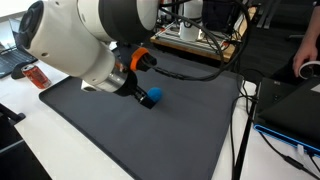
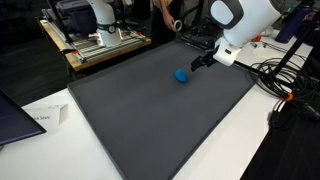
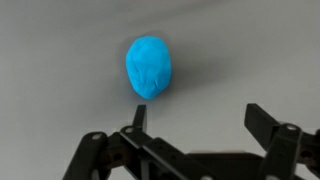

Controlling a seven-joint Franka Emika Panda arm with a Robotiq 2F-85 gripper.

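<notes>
A small, rounded bright blue object rests on the dark grey board; the wrist view has it in the upper middle, beyond the fingertips and left of the centre between them. My gripper is open, its two black fingers wide apart with nothing between them. In exterior view 1 the blue object shows just right of the gripper, partly covered by it. Exterior view 2 has the blue object clear of the gripper, which stands a short way off.
The grey board is otherwise bare and open around the blue object. An orange-red can stands at the board's far left corner. Black cables lie beside the board, and a laptop sits further back.
</notes>
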